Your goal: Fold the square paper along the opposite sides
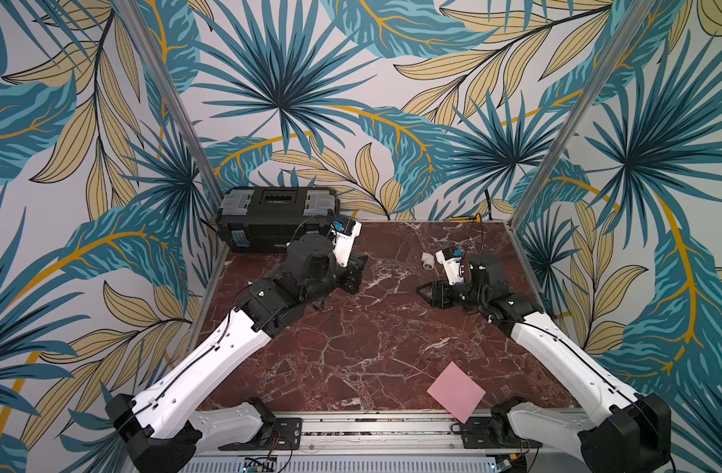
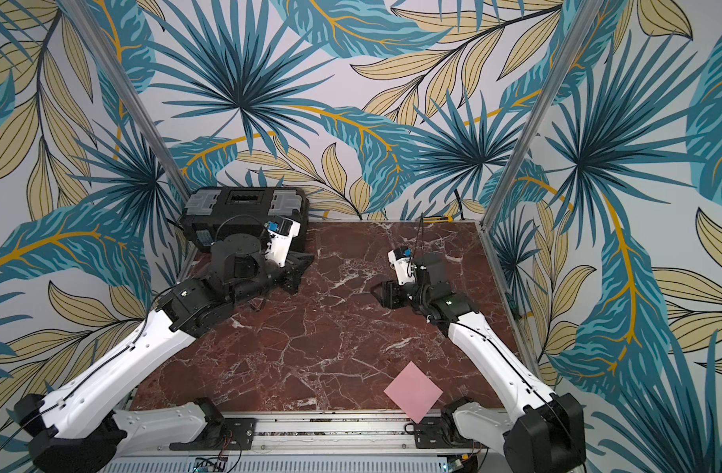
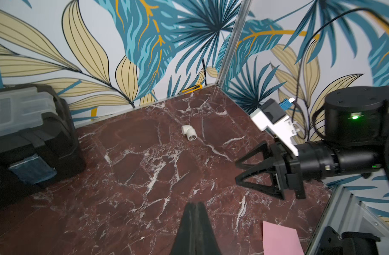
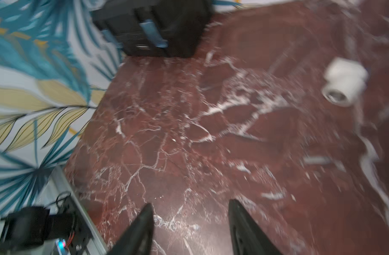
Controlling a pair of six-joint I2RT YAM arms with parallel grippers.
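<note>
The pink square paper lies flat at the table's front right, partly seen in the left wrist view. My left gripper hangs over the middle left, far from the paper; its fingers are shut with nothing visible between them. My right gripper is over the middle right, behind the paper, with its fingers parted and empty in the right wrist view.
A black toolbox stands at the back left. A white pipe fitting lies at the back right. The middle and front left of the table are clear.
</note>
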